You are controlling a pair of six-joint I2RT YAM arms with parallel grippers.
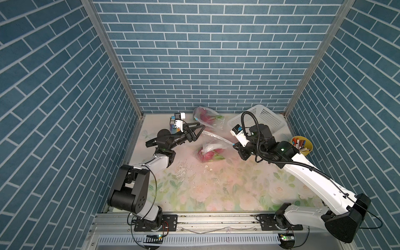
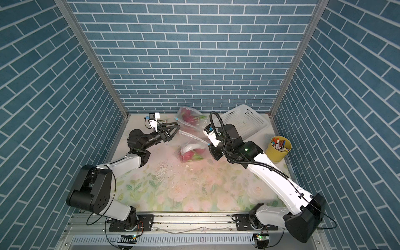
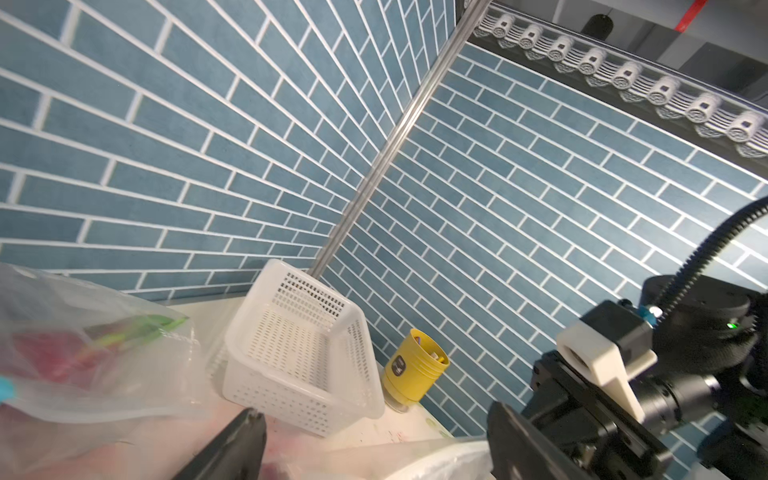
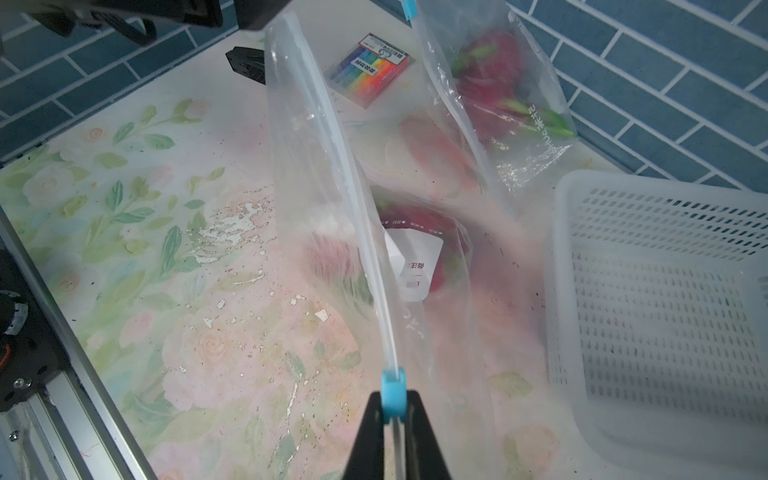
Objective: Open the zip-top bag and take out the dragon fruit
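Note:
A clear zip top bag (image 4: 356,200) hangs with its top strip stretched out, a dragon fruit (image 1: 206,155) in its lower part near the table. At the strip's right end my right gripper is shut on the blue zip slider (image 4: 393,392). My left gripper (image 1: 203,127) stands open near the strip's other end; its two dark fingers (image 3: 232,448) are spread, with part of the bag's film (image 3: 448,460) showing between and beyond them. Whether the bag's mouth is unzipped I cannot tell.
A second bagged dragon fruit (image 1: 208,116) lies against the back wall. To its right is an empty white basket (image 4: 656,320), with a yellow pen cup (image 1: 302,145) farther right. A colourful box (image 4: 369,68) sits at the left. The table's front is clear.

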